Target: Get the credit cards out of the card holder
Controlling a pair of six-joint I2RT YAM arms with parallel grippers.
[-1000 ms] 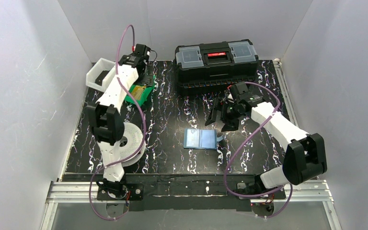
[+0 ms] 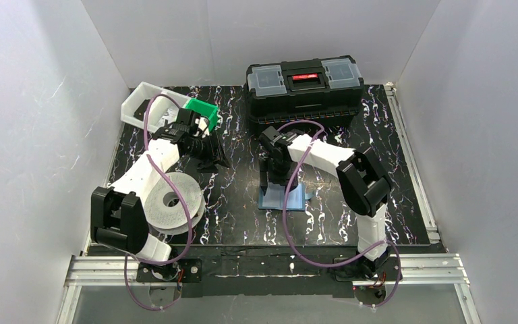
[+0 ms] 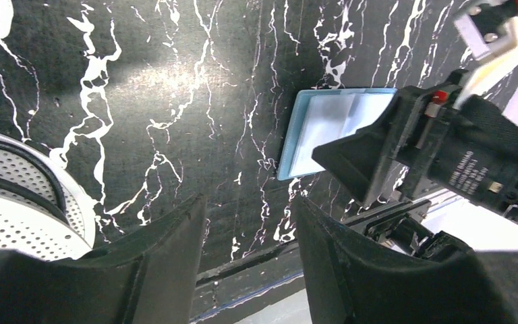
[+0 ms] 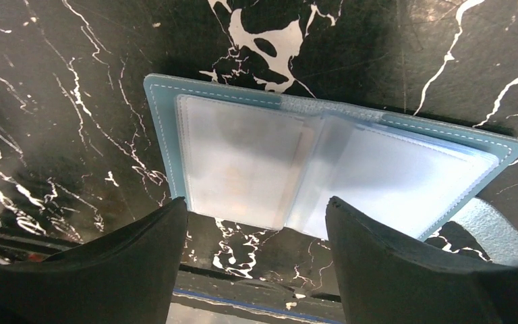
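The card holder (image 4: 218, 92) lies unfolded flat on the dark marbled table, blue-edged with two clear pockets. A pale sheet shows in its left pocket (image 4: 243, 162); whether that is a card I cannot tell. The right pocket (image 4: 391, 175) looks whitish and bluish. My right gripper hangs over the holder with its fingers apart and nothing between them. Left of the holder, above bare table, my left gripper is open and empty. In the top view the right arm hides the holder's upper part.
A green box (image 2: 202, 111) stands beside a white bin (image 2: 136, 108) at the back left. White perforated discs (image 2: 158, 204) lie front left. A black toolbox (image 2: 303, 101) fills the back. Bare table lies between the discs and the holder.
My left gripper has left the green box and come forward and slightly right. My right gripper has moved left until it is over the card holder, which stays in place.
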